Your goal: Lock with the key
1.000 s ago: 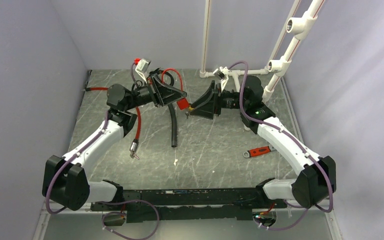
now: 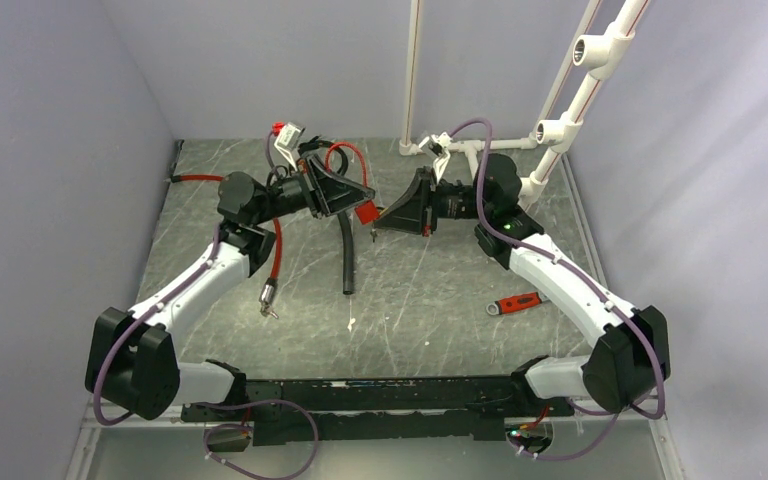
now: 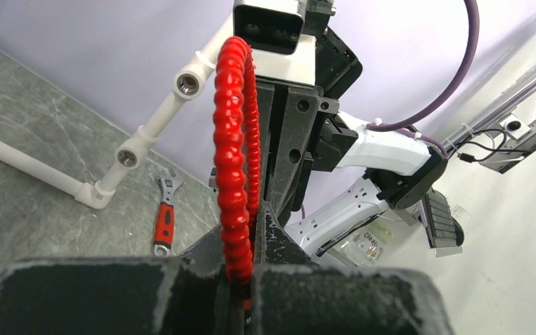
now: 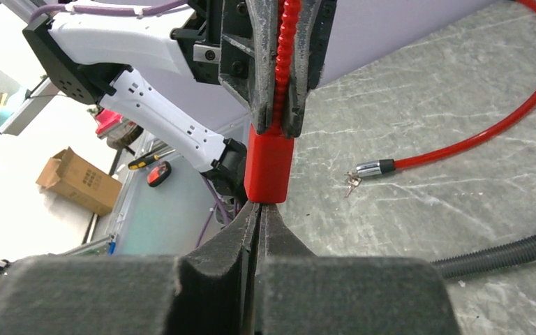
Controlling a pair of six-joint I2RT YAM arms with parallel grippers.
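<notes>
A red padlock with a long red shackle is held up above the table by my left gripper, which is shut on it just over the body. From the right, my right gripper reaches the lock's keyway end, its fingers shut. In the right wrist view the fingertips meet the lower end of the padlock, and no key shows between them. A small dangling key hangs below the lock in the top view. Whether a key sits in the keyway is hidden.
On the table lie a red cable lock with keys, a black corrugated hose and a red-handled wrench. White pipes stand at the back right. The front middle of the table is mostly clear.
My right gripper has shifted and turned slightly at the lock, and its forearm has moved a little left. The left gripper and padlock have shifted only slightly to the right.
</notes>
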